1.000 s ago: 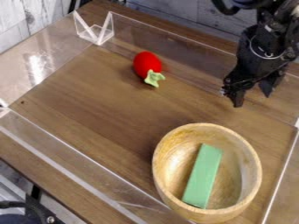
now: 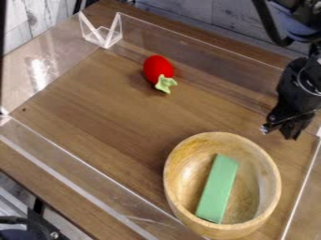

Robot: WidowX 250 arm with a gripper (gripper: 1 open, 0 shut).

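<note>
The black gripper (image 2: 279,126) is at the right edge of the camera view, low over the wooden table, above and right of a wooden bowl (image 2: 183,171). Its fingers look shut, with nothing visible between them, though they are small and dark. A green block (image 2: 217,187) lies inside the bowl. A red object with a pale green top, like a toy vegetable (image 2: 157,69), lies on the upper middle of the table.
The table (image 2: 94,117) has clear room at its middle and left. A clear plastic holder (image 2: 103,33) stands at the back left, and transparent strips run along the table's edges.
The arm and gripper have moved right and down in the view, nearer the bowl's level. The bowl, green block and red object have not moved.
</note>
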